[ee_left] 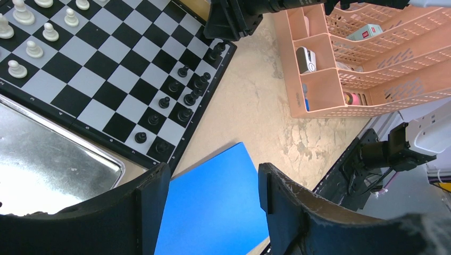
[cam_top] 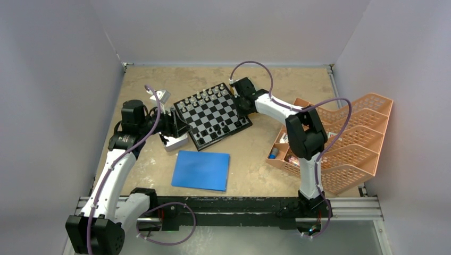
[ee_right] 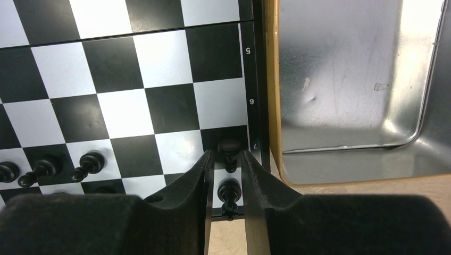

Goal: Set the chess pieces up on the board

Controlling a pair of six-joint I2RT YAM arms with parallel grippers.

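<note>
The chessboard (cam_top: 210, 114) has white pieces along one side, such as a white pawn (ee_left: 50, 33), and black pieces along the other, such as a black pawn (ee_left: 140, 137). In the right wrist view my right gripper is low over an edge square next to the corner, its fingertips at a black piece (ee_right: 230, 144). Another black piece (ee_right: 229, 194) stands on the square below it. My left gripper hangs open by the board's left edge, nothing between its fingers.
A metal tray (ee_right: 351, 85) with a yellow rim lies against the board's right edge, another metal tray (ee_left: 53, 164) by its near left. A blue mat (cam_top: 199, 170) lies in front. A peach organiser (cam_top: 351, 149) fills the right side; bare table lies between.
</note>
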